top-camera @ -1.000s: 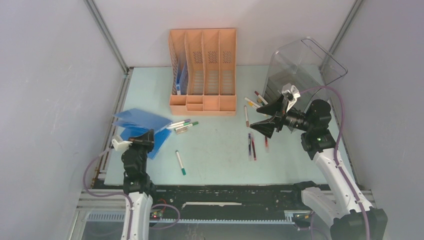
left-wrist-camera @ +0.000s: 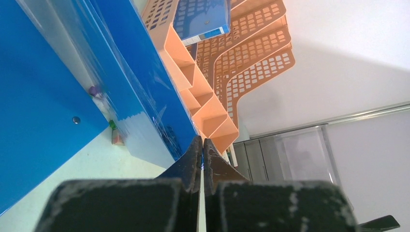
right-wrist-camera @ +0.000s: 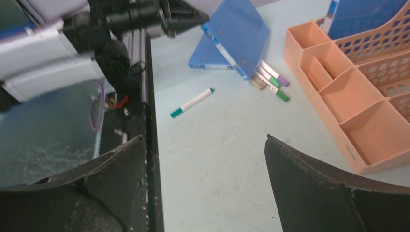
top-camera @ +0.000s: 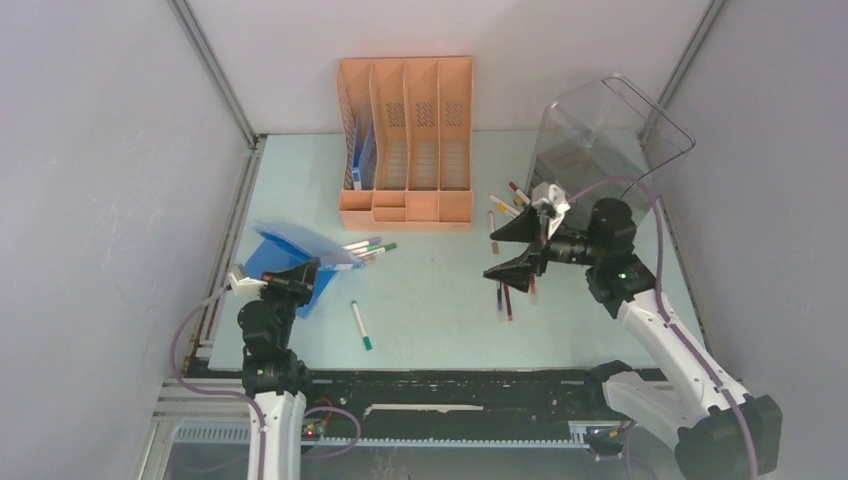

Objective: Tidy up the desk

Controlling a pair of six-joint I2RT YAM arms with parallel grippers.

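Note:
My left gripper (top-camera: 312, 266) is shut on the edge of a blue folder (top-camera: 300, 242), which is lifted at a slant above another blue sheet (top-camera: 262, 258) on the left of the desk. In the left wrist view the folder (left-wrist-camera: 140, 82) rises from the fingertips. The peach organizer (top-camera: 425, 210) stands at the back, with a blue file (top-camera: 363, 160) in its leftmost slot. Markers (top-camera: 378, 248) lie beside the folder, and a single marker (top-camera: 361, 325) lies nearer the front. My right gripper (top-camera: 490, 255) is open over the right half, with nothing between its fingers.
A clear bin (top-camera: 590, 120) stands at the back right, with several markers (top-camera: 508, 300) lying near it and under the right arm. The middle of the desk (top-camera: 440, 290) is clear. A dark rail strip runs along the front edge.
The folder at my left gripper has risen and swung toward the right, with the gripper shifting slightly. My right arm has moved left and a little toward the front.

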